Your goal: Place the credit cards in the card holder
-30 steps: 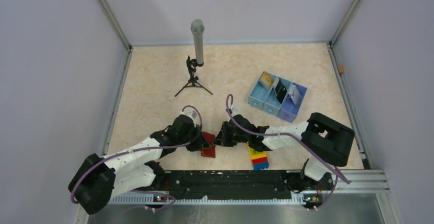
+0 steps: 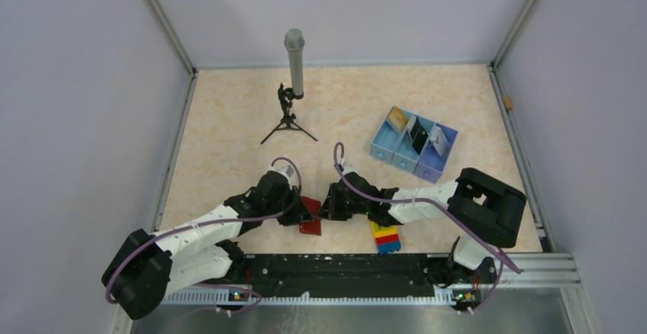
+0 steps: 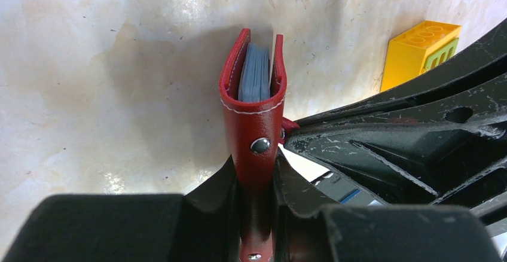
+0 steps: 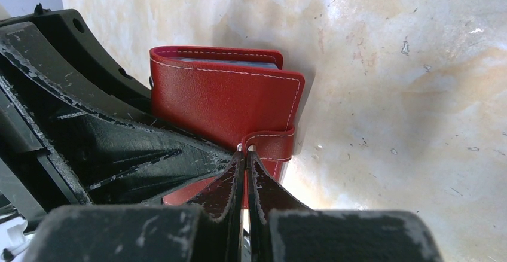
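Observation:
The red leather card holder [image 3: 257, 130] stands on edge, its folded sides holding clear sleeves [image 3: 254, 73]. My left gripper is shut on it from both sides. At its closing strap [image 4: 274, 145], the fingertips of my right gripper are together, touching or very near the strap's end beside the snap. Whether the strap's edge is pinched between them cannot be made out. In the top view, credit cards stand in the blue compartment box: a tan card [image 2: 397, 118], a black card [image 2: 417, 136] and a pale card [image 2: 439, 141].
A stack of coloured toy bricks [image 2: 385, 236] lies partly under my right forearm. The blue box [image 2: 429, 168] sits at the back right. A microphone on a small tripod [image 2: 288, 113] stands at the back left. Clear table lies between tripod and box.
My right gripper has shifted very slightly to the left, toward the card holder. The left arm, the holder and the box have kept their places.

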